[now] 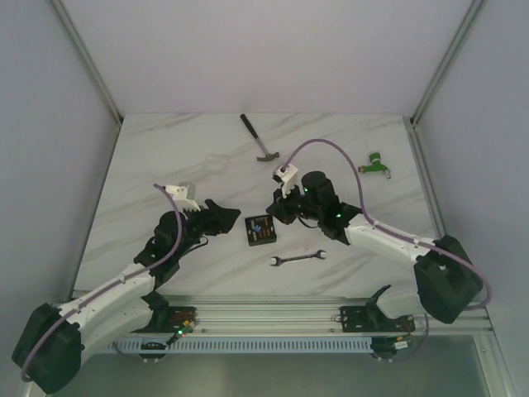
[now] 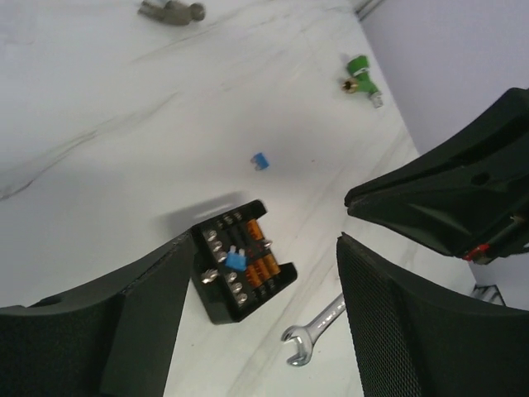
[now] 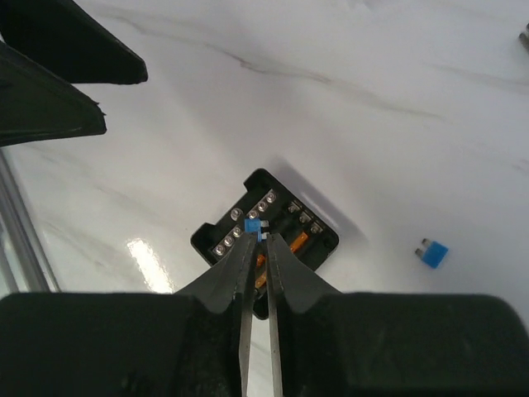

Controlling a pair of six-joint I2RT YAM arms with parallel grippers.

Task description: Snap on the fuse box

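Observation:
The black fuse box [image 1: 260, 230] lies open on the marble table between my grippers, with orange fuses and a blue piece [image 2: 235, 261] in it. Another small blue piece [image 3: 432, 253] lies apart beside the box. My left gripper [image 1: 227, 213] is at the box's left, its fingers parted in the left wrist view. My right gripper [image 1: 279, 211] hangs just right of and above the box; in the right wrist view its fingers [image 3: 216, 331] look nearly together over the box, with nothing clearly between them.
A wrench [image 1: 297, 258] lies below the box, a hammer [image 1: 258, 136] behind it, a green valve [image 1: 374, 165] at back right. A faint clear item [image 1: 217, 160] lies at back left. The front-left tabletop is clear.

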